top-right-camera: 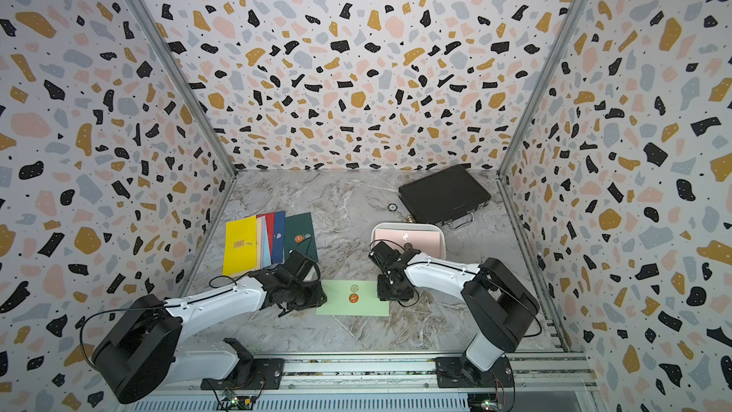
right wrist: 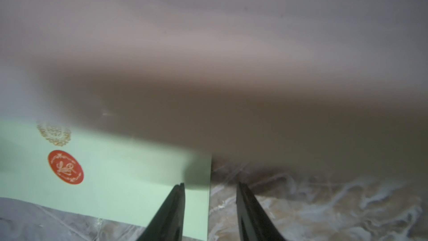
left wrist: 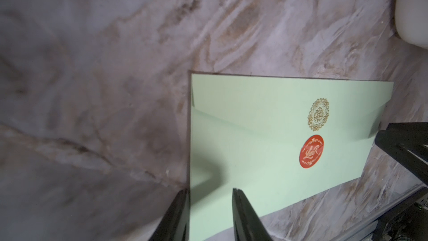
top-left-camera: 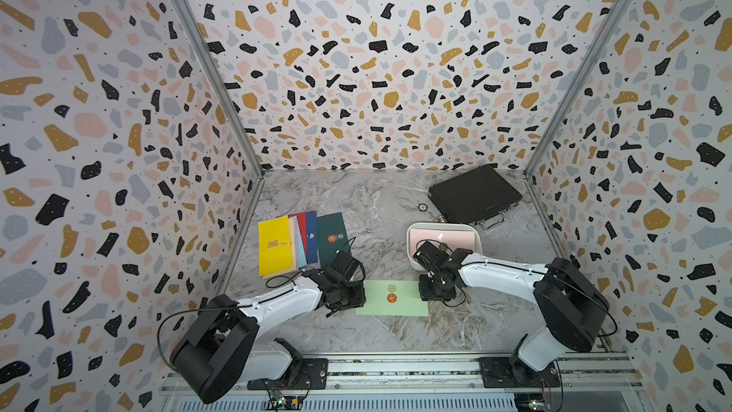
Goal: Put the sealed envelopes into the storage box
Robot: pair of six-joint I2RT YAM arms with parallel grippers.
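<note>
A pale green envelope with a red seal lies flat on the marble table. At its left end my left gripper stands part open, the envelope's edge running between its fingertips. My right gripper is open at the other end; that edge also runs between its fingers. The white storage box is behind the right arm, a pink envelope inside. At the left lie a yellow envelope, a red one, a blue one and a dark green one with a red seal.
A black briefcase stands at the back right, with a small round object beside it. The back middle of the table is bare. The right arm covers part of the box.
</note>
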